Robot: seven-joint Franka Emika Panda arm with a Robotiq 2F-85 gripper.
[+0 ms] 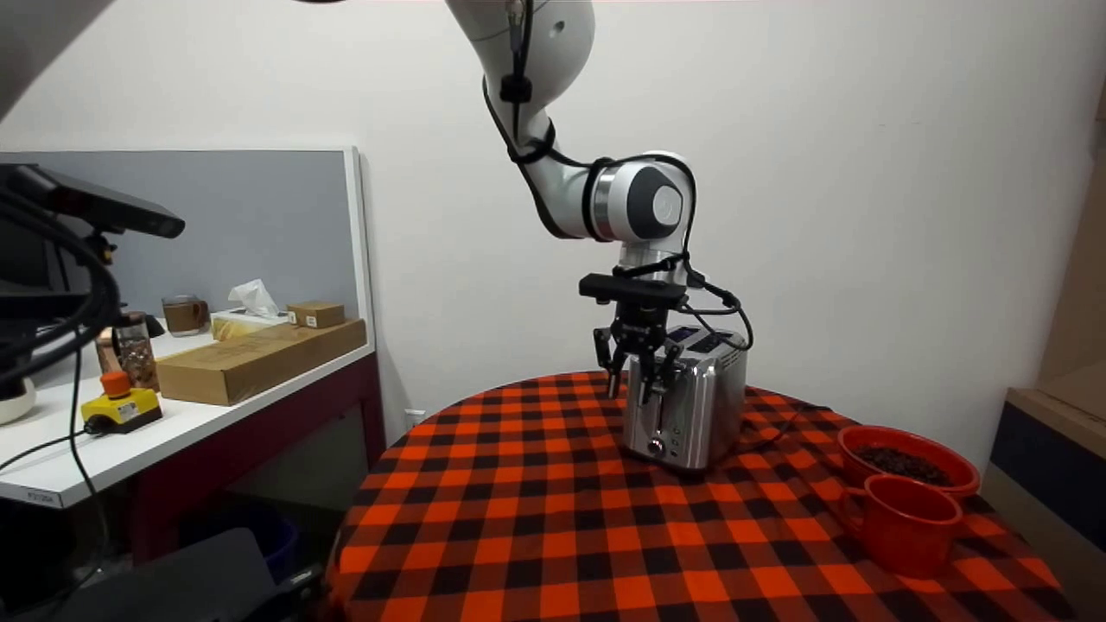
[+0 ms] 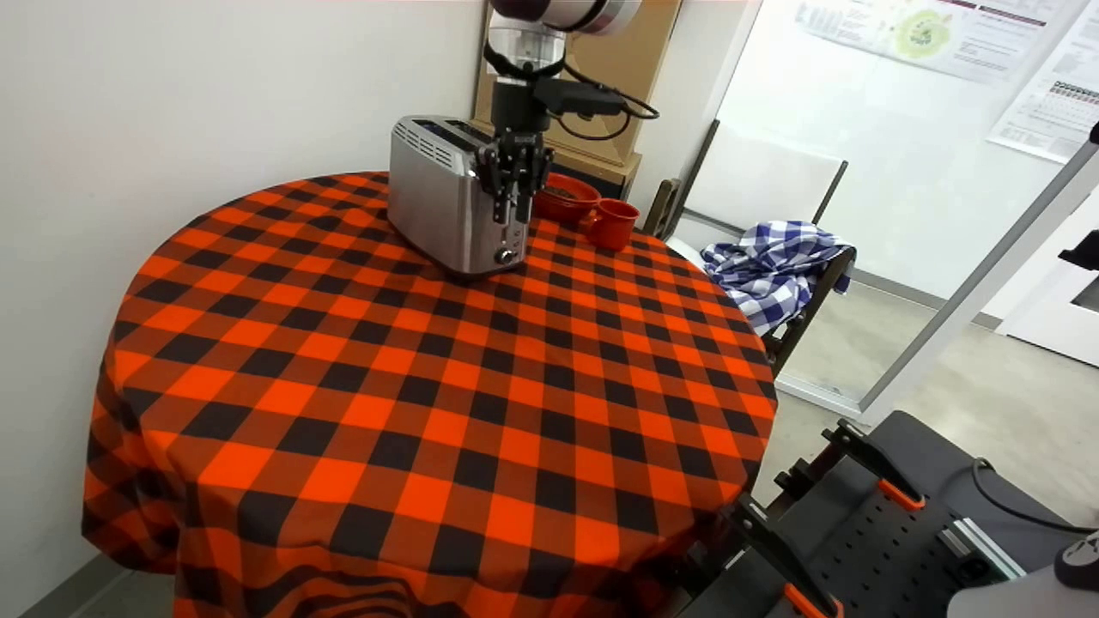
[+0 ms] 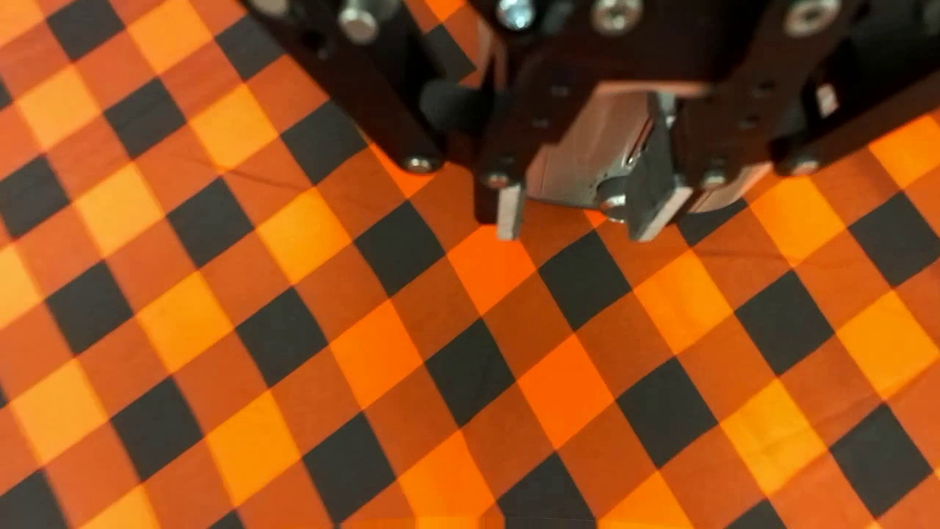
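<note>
A silver toaster (image 1: 713, 415) stands upright on the checkered table, its slotted top and knobbed end visible in exterior view 2. My gripper (image 1: 629, 392) hangs at that end, fingers pointing down, beside the toaster's front face. In the wrist view the gripper has its fingers apart, with no object held between them. Part of the toaster's end and its round knob (image 3: 612, 195) show behind the fingers. Whether a finger touches the toaster I cannot tell.
A red bowl (image 1: 861, 440) with dark contents and a red mug (image 1: 909, 534) stand at the table's right. The toaster's cord (image 1: 779, 432) runs across the cloth behind it. The near and left parts of the tablecloth (image 2: 412, 412) are clear.
</note>
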